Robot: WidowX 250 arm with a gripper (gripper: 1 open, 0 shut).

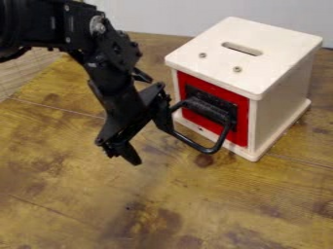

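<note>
A white wooden box [271, 88] stands at the right, with a slot and two small knobs on top. Its red front panel [240, 139] carries a black fixture with a black loop handle [207, 147] sticking out low toward the front. My black gripper [136, 131] is left of the box, pointing down, beside the handle's left end. Its fingers are dark against the arm, and I cannot tell whether they are open or shut.
The wooden tabletop [156, 214] is clear in the foreground and at the left. A pale mat [23, 70] lies at the upper left edge, and a pale wall runs behind the box.
</note>
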